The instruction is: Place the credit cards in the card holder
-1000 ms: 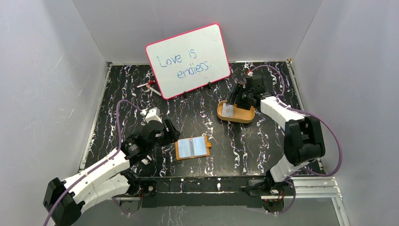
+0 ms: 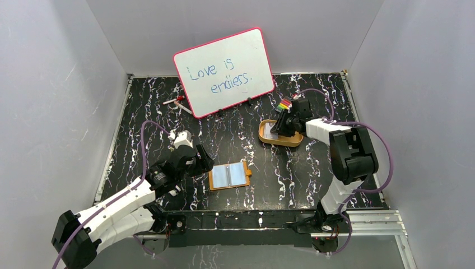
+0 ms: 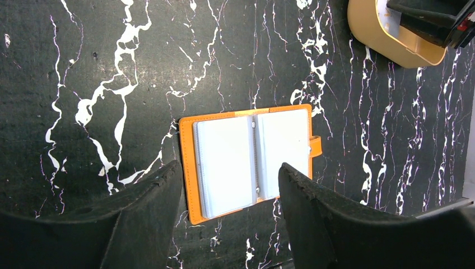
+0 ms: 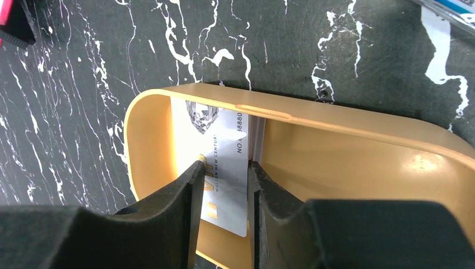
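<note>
The card holder (image 3: pixel 224 162) lies spread flat with an orange border, clear pages and a strap on its right. My left gripper hangs above its near side, open and empty. In the right wrist view a silver-white card (image 4: pixel 227 140) with a diamond print stands against the tan bin's (image 4: pixel 392 123) wall; thin edges behind it hint at more cards. My right gripper reaches into the bin, its fingers part open, with part of the card visible between its fingertips. One finger (image 4: pixel 190 190) overlaps the card's face, the other is at its right edge.
A whiteboard (image 2: pixel 224 73) with blue writing stands at the back, two markers (image 2: pixel 182 106) by its left corner. Coloured pens (image 2: pixel 284 104) lie just behind the bin. Bare marble table separates the holder from the bin.
The right gripper has come down and slightly toward the front, into the bin, and its fingers look closer together. The left arm and the holder look unmoved.
</note>
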